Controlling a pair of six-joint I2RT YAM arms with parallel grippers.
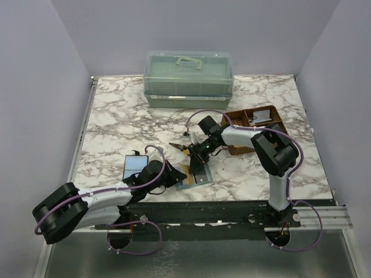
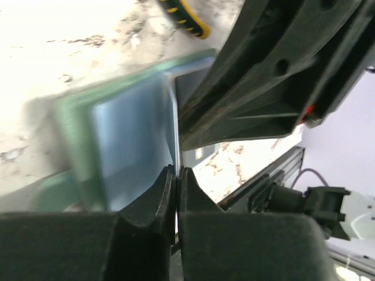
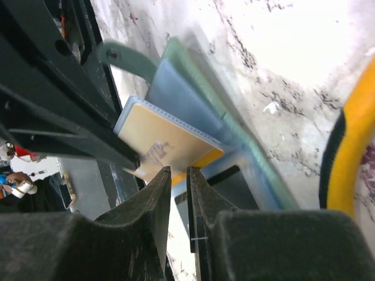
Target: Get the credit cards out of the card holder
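Observation:
The card holder (image 1: 204,180), pale blue with green edges and a dark card area, lies open at the front middle, both grippers over it. A tan card (image 3: 162,141) tilts up inside its clear pocket in the right wrist view, beside my left gripper (image 1: 179,175). The left wrist view shows that gripper's fingers close together at a thin pale edge; whether they grip it is unclear. My right gripper (image 1: 196,161) is over the holder's dark side; whether it is open or shut is hard to see from these views.
A yellow-and-black tool (image 3: 348,152) lies just behind the holder. A brown compartment box (image 1: 248,113) stands at right, a green lidded case (image 1: 188,87) at back, a blue-grey object (image 1: 134,165) at left.

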